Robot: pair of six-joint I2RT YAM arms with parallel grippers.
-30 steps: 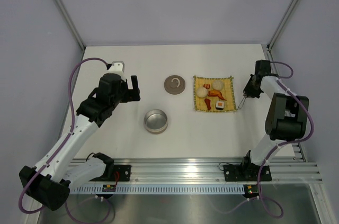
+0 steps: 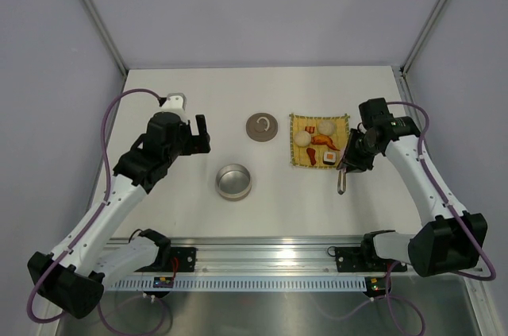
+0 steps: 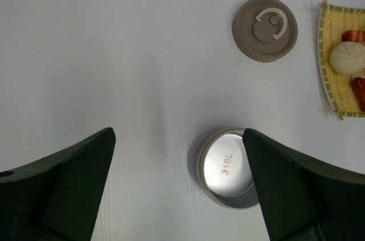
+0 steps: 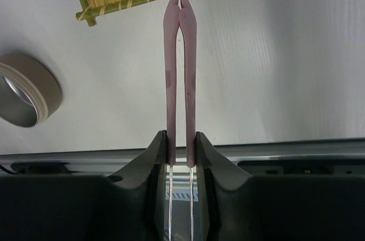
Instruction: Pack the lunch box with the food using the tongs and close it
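The steel lunch box stands mid-table, its grey lid apart behind it. A yellow bamboo mat holds two buns, an orange piece, a dark red piece, a sushi piece and meat. My left gripper stands open, empty, left of the box. My right gripper is shut on a pair of pink-tipped tongs, held beside the mat's near edge, tips close together.
The white table is clear at the left, the back and along the near right. A metal rail runs along the front edge, and walls border the sides and back.
My right arm has moved left and toward the table's front with the tongs, from beside the mat's right end. The left arm and the food are unchanged.
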